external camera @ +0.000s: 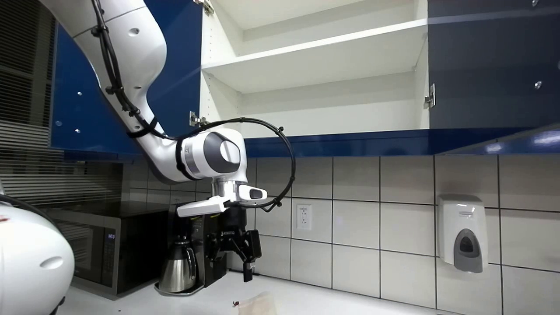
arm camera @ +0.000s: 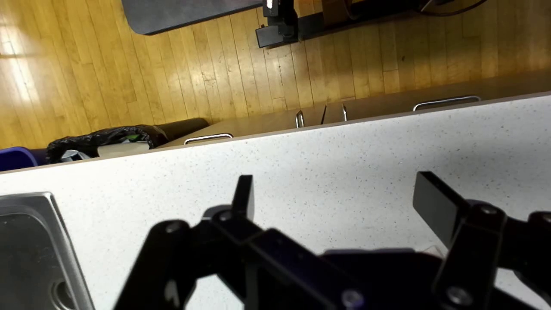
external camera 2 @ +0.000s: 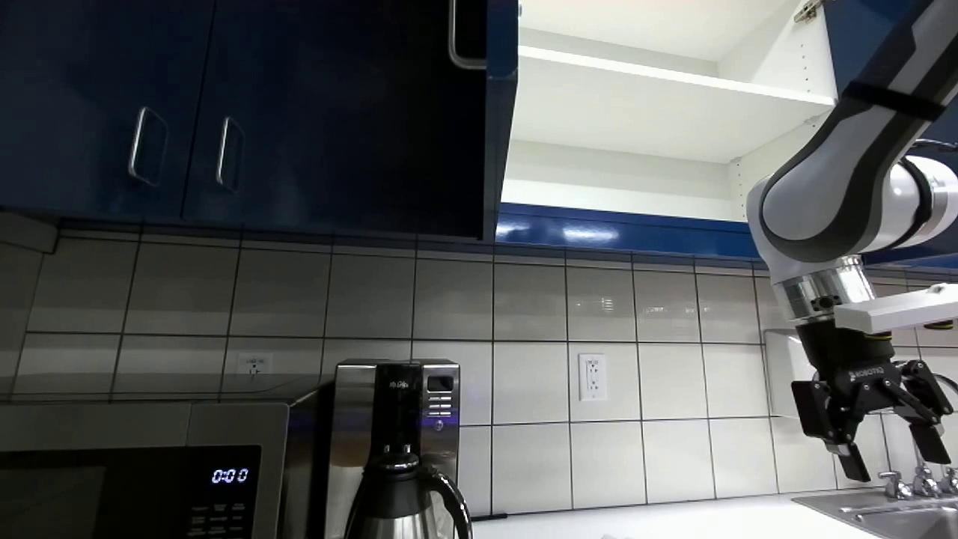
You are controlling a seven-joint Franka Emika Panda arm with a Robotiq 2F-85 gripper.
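My gripper is open above the white counter, its fingers wide apart with nothing between them. In exterior view 2 the same gripper (external camera 2: 898,463) points down, clear of the counter, above the sink faucet in the picture. A pale tan flat item (external camera: 258,304) lies on the counter at the bottom of exterior view 1, with a small dark bit at its left end. Only a small corner of something pale (arm camera: 432,251) shows behind the right finger in the wrist view; what it is cannot be told.
The overhead cabinet (external camera: 336,99) stands open, its shelves bare. A coffee maker (external camera 2: 440,404) with a steel carafe (external camera: 178,270) and a microwave (external camera: 113,246) stand on the counter. The sink (arm camera: 44,248) lies at the wrist view's left. A soap dispenser (external camera: 463,233) hangs on the tiles.
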